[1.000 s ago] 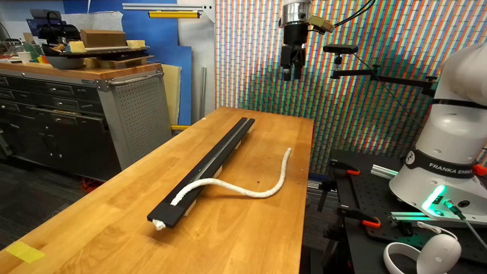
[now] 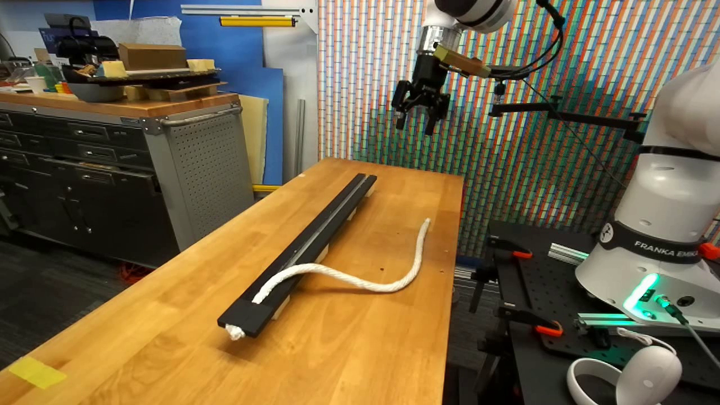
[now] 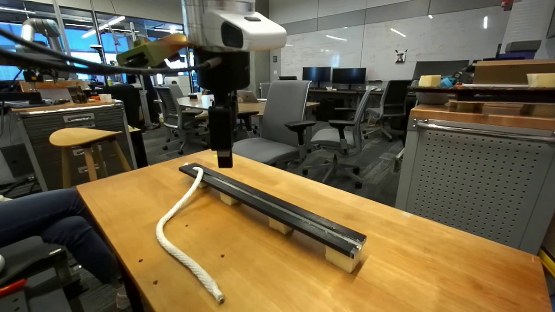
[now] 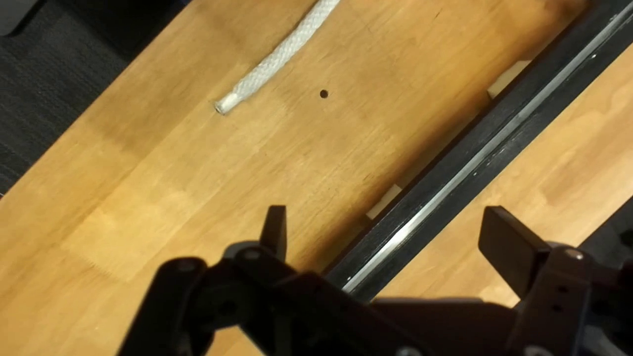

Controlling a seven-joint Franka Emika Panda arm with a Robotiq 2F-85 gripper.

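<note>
A white braided rope [image 2: 374, 286] curves across the wooden table. One end lies over the near end of a long black channel bar [image 2: 311, 244], and a white tuft shows at that bar's tip. The rope's loose end [image 4: 228, 103] rests flat on the wood, near the table's right side in the first exterior view. A pale groove runs along the bar [image 3: 281, 208]. High above the table, my gripper [image 2: 415, 128] stands open and empty, well apart from rope and bar. In the wrist view its fingers [image 4: 511, 252] are wide apart, with the bar passing below between them.
Pale blocks [image 3: 343, 258] hold the bar up off the table [image 2: 385, 351]. A black camera arm [image 2: 574, 111] reaches out beside the gripper. A person's leg [image 3: 67, 223] is close to the table edge. Bare wood lies on both sides of the bar.
My gripper has come a little lower and to the left in the first exterior view and has turned, its two fingers now showing farther apart. The rope and bar have not moved.
</note>
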